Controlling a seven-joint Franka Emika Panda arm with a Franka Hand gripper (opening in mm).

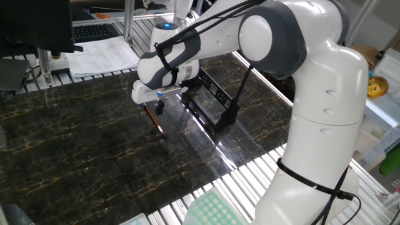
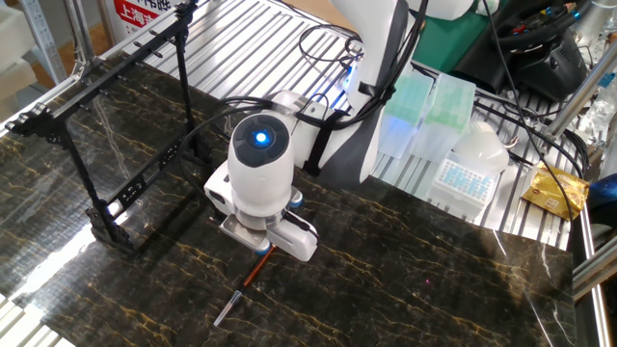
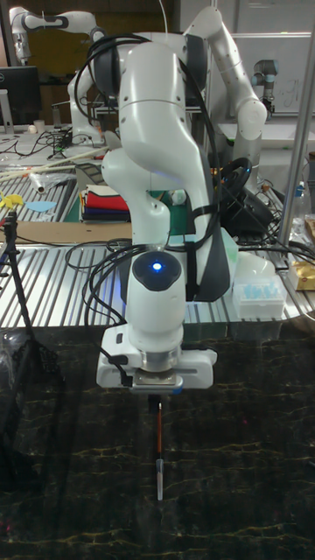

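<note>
A thin brush-like stick (image 1: 154, 120), reddish brown with a pale end, lies on the dark marbled tabletop (image 1: 69, 150). In exterior view 2 its clear or silvery end (image 2: 228, 308) points toward the front, while its other end passes out of sight under the hand. My gripper (image 1: 160, 112) hangs fingers down above the table, close to the stick's far end in exterior view 1. From exterior view 3 the stick (image 3: 159, 438) appears straight below the hand. The black fingers blend into the dark surface, so their spacing and any contact with the stick are unclear.
A black open frame (image 2: 135, 188) stands on the table close beside the hand. Pipette-tip boxes (image 2: 463, 185) and a gold packet (image 2: 556, 191) sit on the slatted metal bench. Papers (image 1: 103, 56) lie beyond the table's far edge. Much of the tabletop is bare.
</note>
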